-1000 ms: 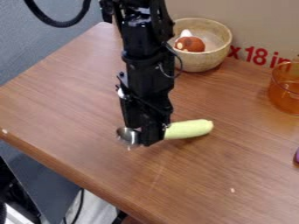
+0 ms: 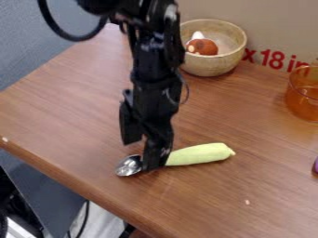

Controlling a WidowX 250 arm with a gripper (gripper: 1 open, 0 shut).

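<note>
A spoon with a pale yellow-green handle [image 2: 199, 154] lies on the wooden table near its left front edge, its silver bowl [image 2: 129, 167] pointing left. The black arm comes down from the top, and its gripper [image 2: 155, 160] is low over the spoon, around where the handle meets the metal, hiding that part. Whether the fingers are shut on it cannot be seen.
A cream bowl [image 2: 226, 41] with a brown round object stands at the back. An orange clear container [image 2: 302, 98] is at the right, with a small purple thing below it at the edge. The table [image 2: 74, 121] is otherwise clear on the left.
The gripper is now further down over the spoon's neck, a little left of where it was a second ago.
</note>
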